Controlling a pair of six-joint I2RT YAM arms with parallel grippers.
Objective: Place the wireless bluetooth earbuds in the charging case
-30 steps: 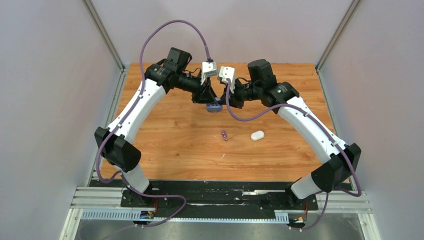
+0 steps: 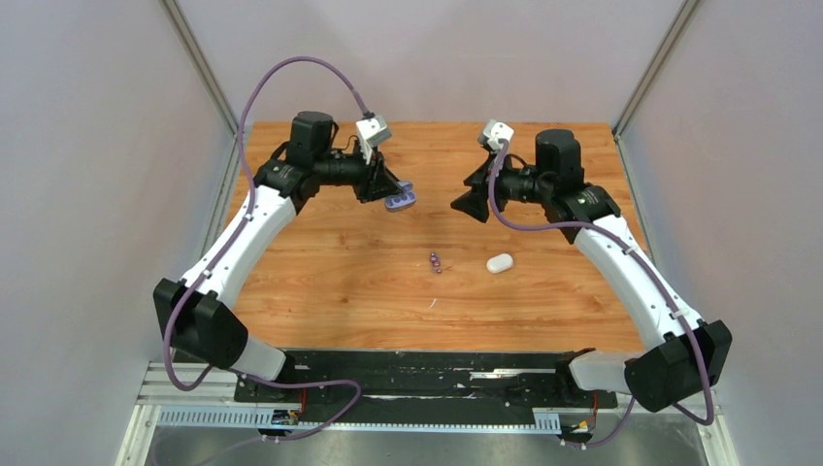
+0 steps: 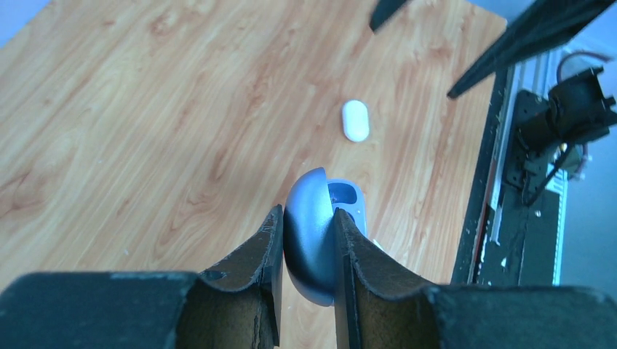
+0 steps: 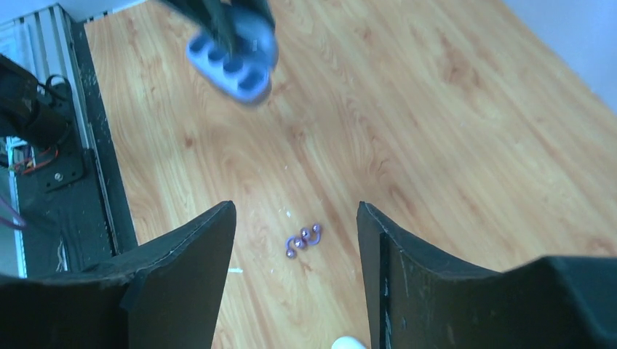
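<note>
My left gripper is shut on the blue-purple charging case (image 3: 309, 240), held above the table. Its lid stands open, and in the right wrist view several hollows show in the case (image 4: 231, 69). Small purple earbuds (image 4: 302, 240) with round shiny ends lie on the wood, between and beyond my right fingertips in that view; from above the earbuds (image 2: 435, 262) sit near the table's middle. My right gripper is open and empty, to the right of the case in the top view and apart from it.
A white rounded box (image 2: 500, 263) rests on the table (image 2: 369, 301) right of the earbuds. A thin white scrap (image 2: 433, 303) lies nearer the front. Otherwise the wooden surface is clear, with pale walls on both sides.
Both grippers were close together at the case. The right gripper has drawn away to the right and the left has carried the case slightly left; the case now appears tilted open toward the front.
</note>
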